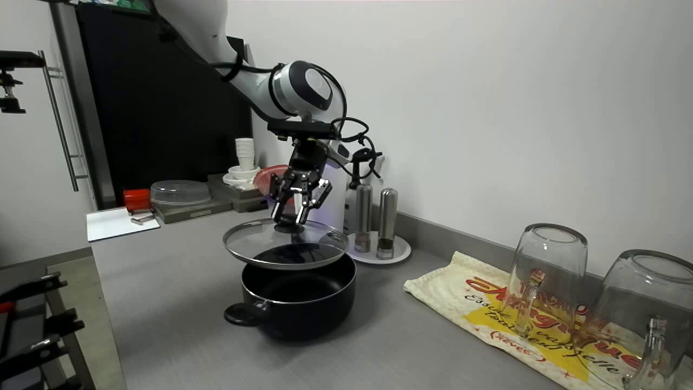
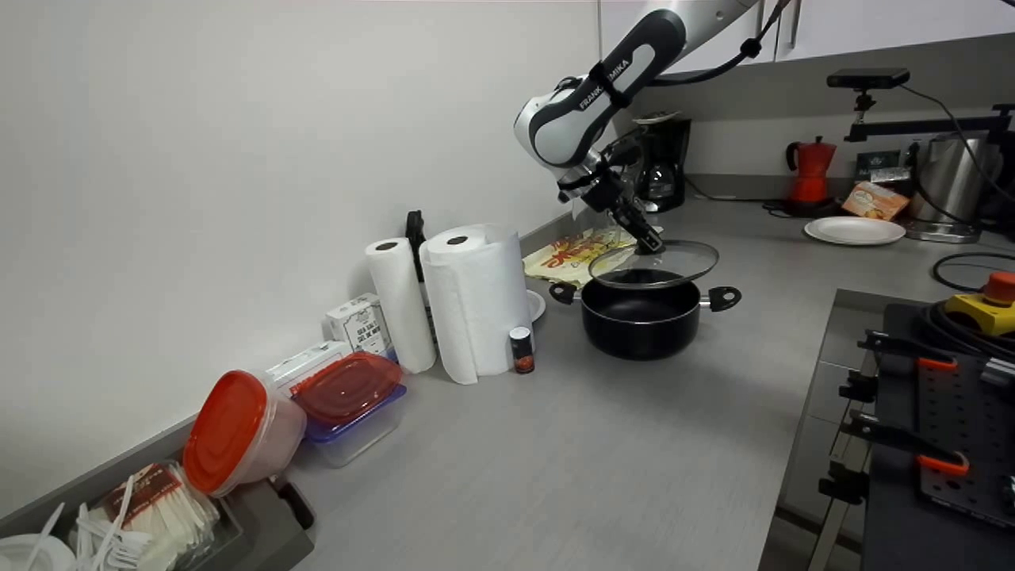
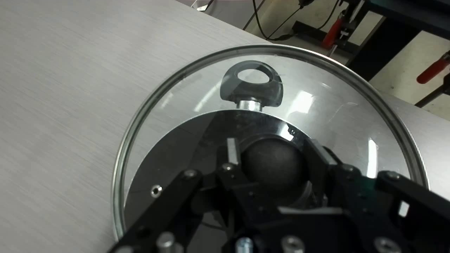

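A glass lid (image 1: 260, 241) with a metal rim hangs tilted just above a black two-handled pot (image 1: 302, 315). My gripper (image 1: 290, 221) is shut on the lid's round black knob (image 3: 274, 166), which shows between the fingers in the wrist view. Exterior view 2 has the lid (image 2: 699, 258) over the mouth of the pot (image 2: 639, 328), with a gap still visible between them. Through the glass, the wrist view shows one pot handle (image 3: 251, 86) beyond the rim.
Beside the pot, towards the wall, two steel grinders (image 1: 387, 221) stand on a white plate (image 1: 403, 250). Upturned glass mugs (image 1: 546, 279) rest on a printed cloth (image 1: 477, 302). Paper towel rolls (image 2: 480, 304) stand by the wall. The counter (image 2: 571, 457) in front is clear.
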